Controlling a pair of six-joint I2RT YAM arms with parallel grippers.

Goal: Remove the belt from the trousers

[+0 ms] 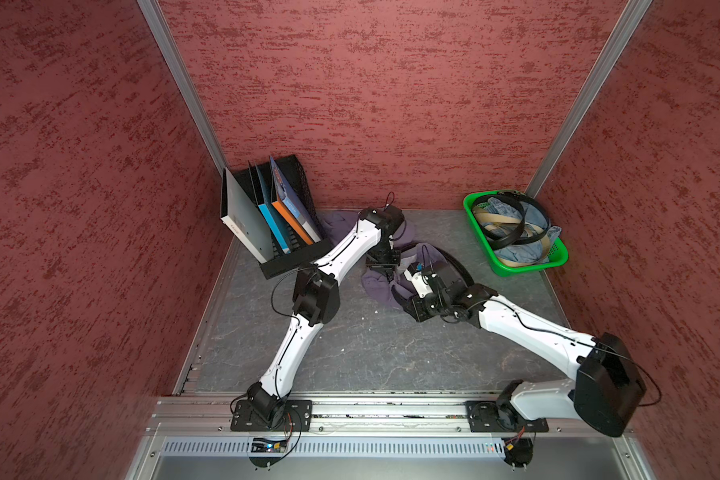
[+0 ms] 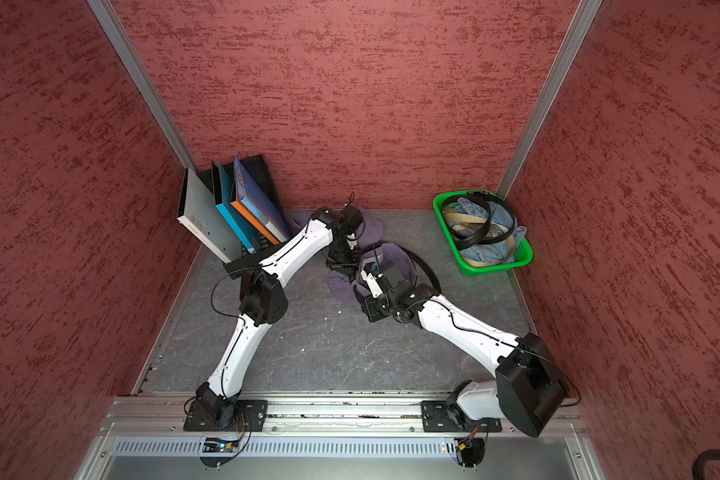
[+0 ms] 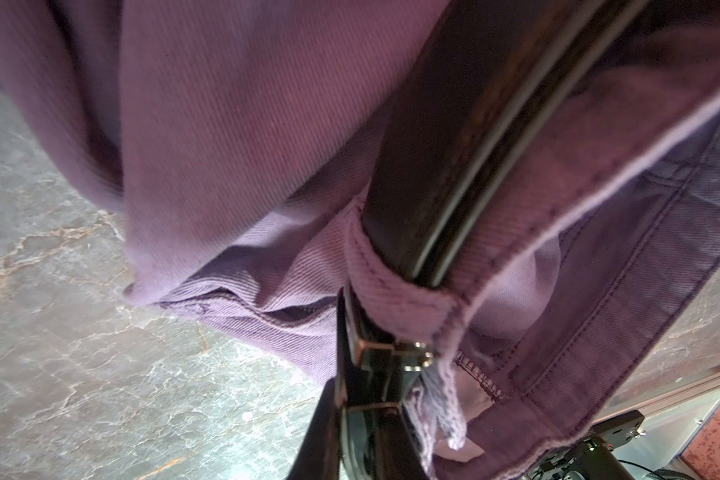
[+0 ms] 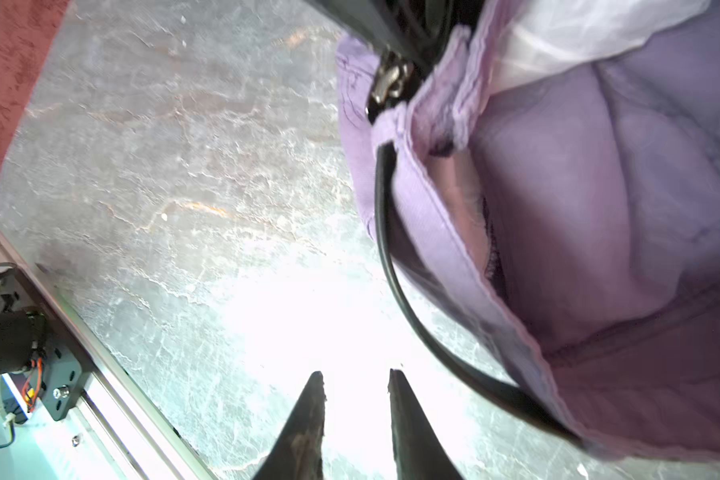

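The purple trousers [image 3: 240, 136] lie crumpled mid-table, with their waistband [image 4: 464, 240] toward the right arm. A dark belt [image 3: 432, 152] runs through a belt loop [image 3: 400, 304]. Just below that loop, its metal buckle [image 3: 392, 352] sits close to my left gripper, which is shut on the belt's buckle end. In the right wrist view a strip of belt [image 4: 412, 316] bows away from the waistband. My right gripper is open in front of the trousers, nothing between its fingers, with bare table behind the gap. Arms hide much of the belt from above.
A green basket [image 1: 492, 262] with jeans and coiled belts stands at the back right. Binders in a black rack [image 1: 296, 260] occupy the back left. The front table [image 1: 392, 356] is clear.
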